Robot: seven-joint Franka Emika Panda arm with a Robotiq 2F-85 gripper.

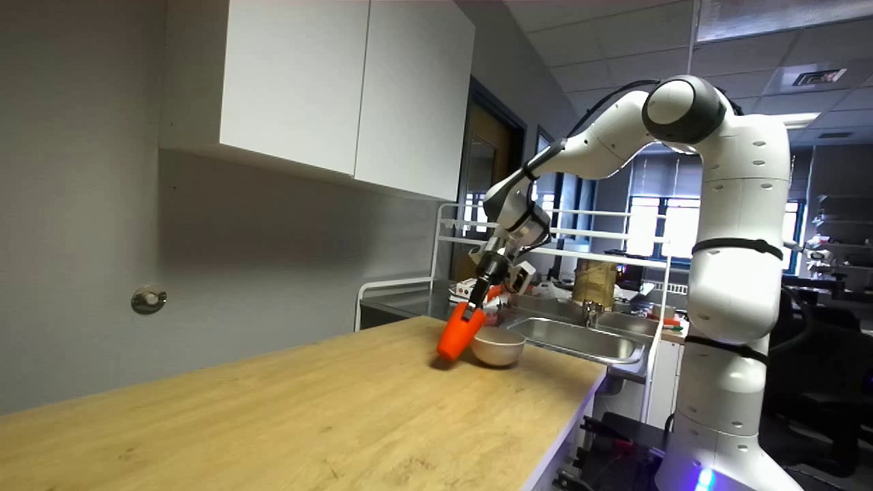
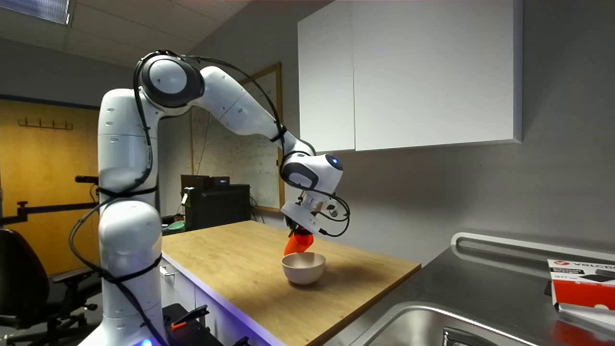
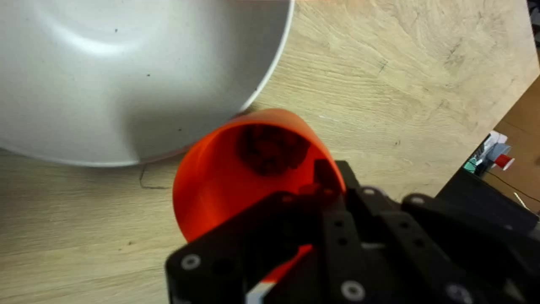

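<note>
An orange cup (image 1: 460,331) is gripped at its rim by my gripper (image 1: 470,309), which is shut on it. The cup leans, its base low over the wooden counter; whether it touches the wood I cannot tell. In the wrist view, small dark-looking pieces (image 3: 271,152) lie at the bottom of the cup, and a black fingertip shows inside the wall. A pale bowl (image 2: 303,271) stands upright right beside the cup. Its interior (image 3: 116,86) looks empty apart from tiny specks. From exterior view 2 the bowl hides the cup's lower part.
The wooden counter (image 1: 270,409) is clear over a wide stretch on the side away from the sink. Close beyond the bowl, the counter ends at a steel sink (image 1: 565,334). White cupboards (image 2: 432,75) hang above. A red and white box (image 2: 582,288) lies by the sink.
</note>
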